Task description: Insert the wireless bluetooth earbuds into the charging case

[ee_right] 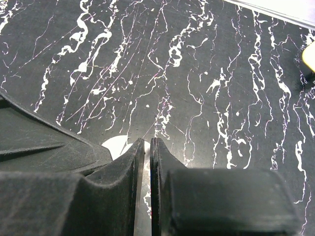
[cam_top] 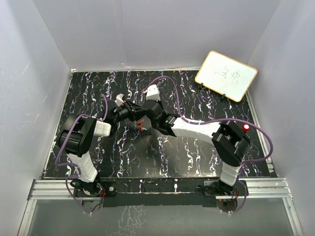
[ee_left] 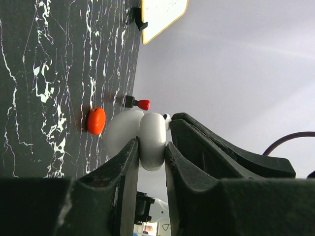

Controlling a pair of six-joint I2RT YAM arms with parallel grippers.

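Observation:
In the left wrist view a white charging case (ee_left: 152, 140) is pinched between the fingers of my left gripper, with a rounded white part, apparently its lid (ee_left: 122, 129), standing behind it. A small white piece, likely an earbud (ee_left: 168, 121), shows at the tip of my right gripper, right beside the case. In the right wrist view my right gripper is shut, with a bit of white at its fingertips. The left gripper's dark finger (ee_right: 49, 142) hides most of the case there. Whether the earbud sits in a slot cannot be seen.
An orange oval object (ee_left: 96, 121) lies on the dark marbled table (ee_left: 44, 137), near a small red-and-black item (ee_left: 137, 103). At the back right leans a whiteboard (cam_top: 226, 76). The right half of the table is mostly clear beneath the arm.

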